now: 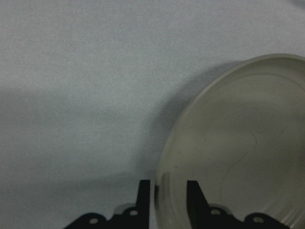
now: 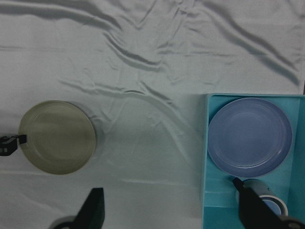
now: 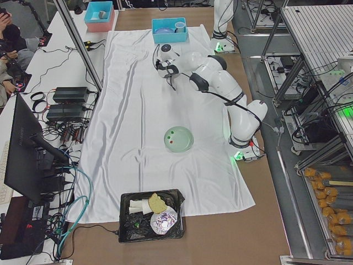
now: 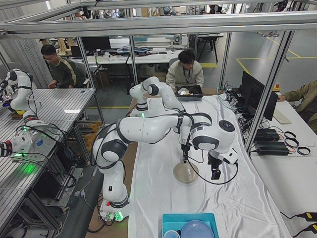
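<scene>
In the right wrist view a round olive-beige plate (image 2: 57,143) lies on the white cloth, also visible as a beige plate (image 4: 185,174) in the camera right view. My left gripper stands open over the plate's rim (image 1: 281,119), a finger either side of the edge; contact is unclear. My right gripper is open above the cloth, nothing held, beside a turquoise bin (image 2: 205,152) with a blue plate (image 2: 249,136) and a cup (image 2: 271,205).
A green plate (image 3: 178,139) with small red spots lies mid-cloth in the camera left view. A black tray (image 3: 127,221) with assorted items stands at that view's near end. Much of the cloth is bare; monitors and cables line one side.
</scene>
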